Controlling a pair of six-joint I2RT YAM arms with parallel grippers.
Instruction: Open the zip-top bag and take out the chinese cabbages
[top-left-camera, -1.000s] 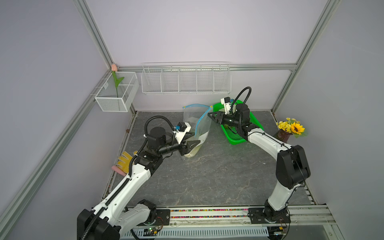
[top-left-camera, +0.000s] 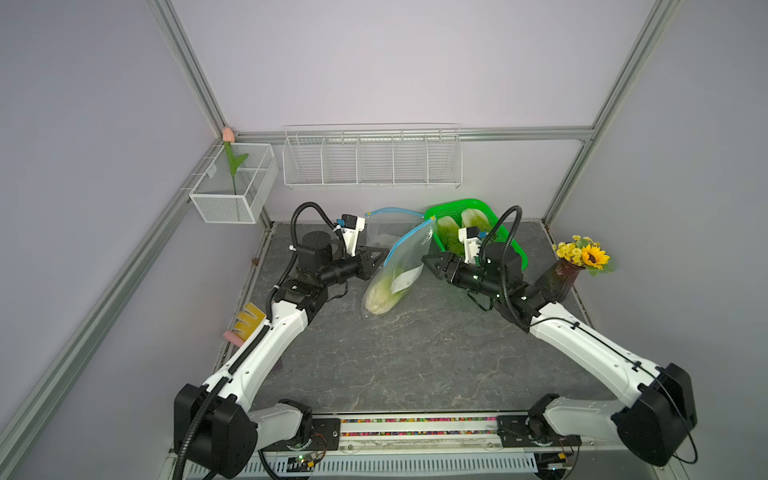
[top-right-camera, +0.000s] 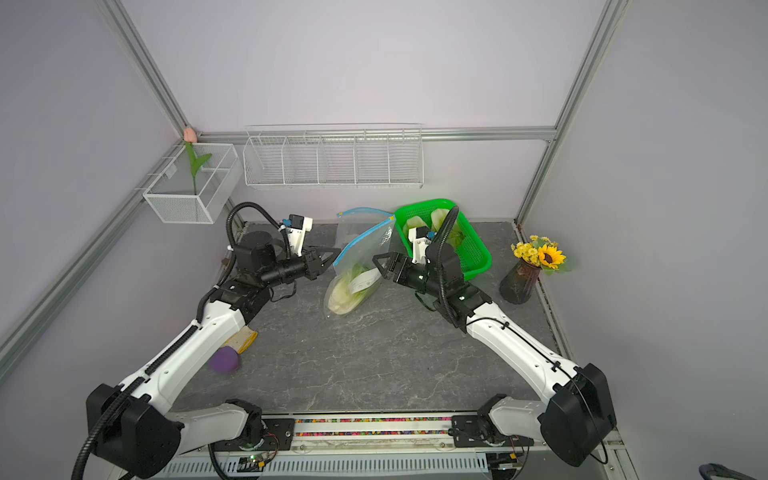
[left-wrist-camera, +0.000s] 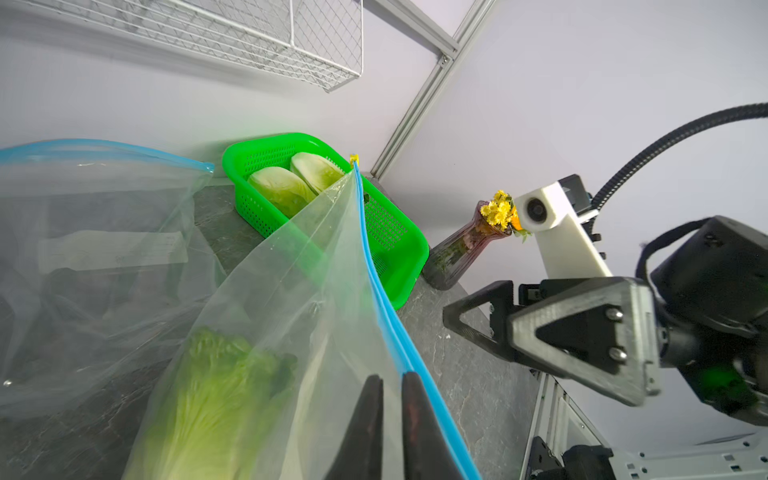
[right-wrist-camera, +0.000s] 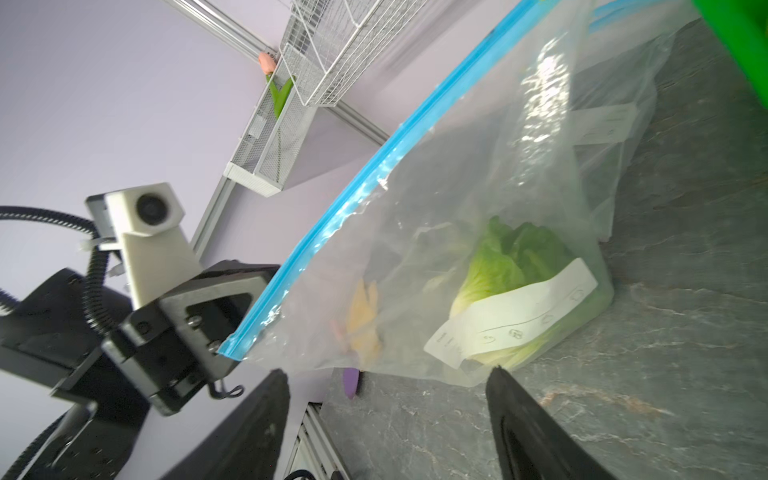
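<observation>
A clear zip bag with a blue zip holds a cabbage and a white label. Another clear bag lies behind it. My left gripper is at the bag's zip edge; its blurred fingertips lie over the zip, and I cannot tell whether they grip it. My right gripper is open beside the bag, nothing between its fingers.
A green basket with cabbages stands behind at the right, beside a flower vase. Wire racks hang at the back. The front table is clear in the middle.
My left gripper has moved up and back along the bag. My right gripper has moved toward the front and right, and the bag's edge stands raised.
</observation>
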